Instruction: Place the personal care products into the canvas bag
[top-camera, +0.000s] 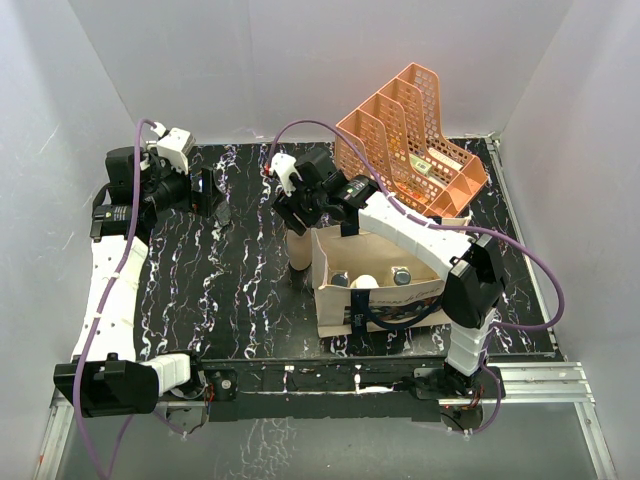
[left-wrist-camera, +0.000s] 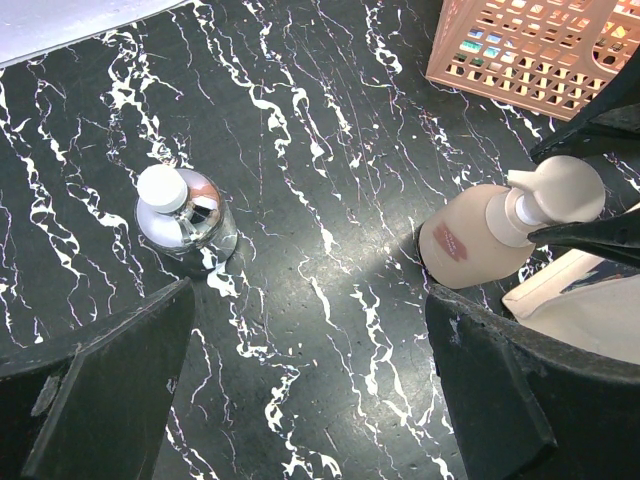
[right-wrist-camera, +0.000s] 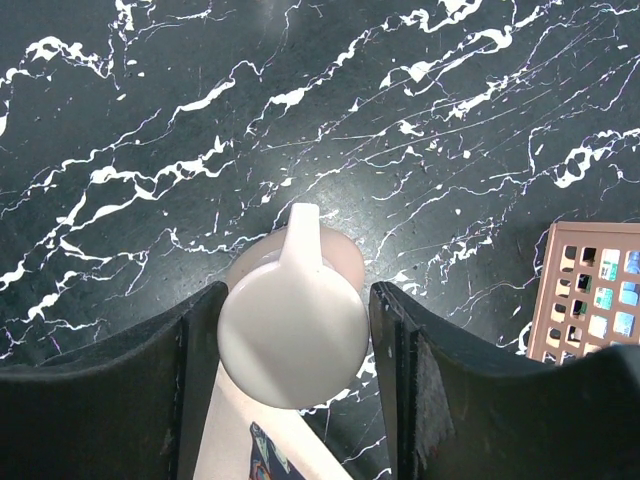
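Note:
A tan pump bottle stands just left of the canvas bag. My right gripper is over it; in the right wrist view its fingers flank the white pump head, and I cannot tell whether they grip it. A clear bottle with white cap stands at the left, near my left gripper, which is open and empty. The bag holds several containers, among them a silver-capped one.
An orange plastic rack stands at the back right, behind the bag. The dark marble table is clear in the middle and front left. Pale walls surround the table.

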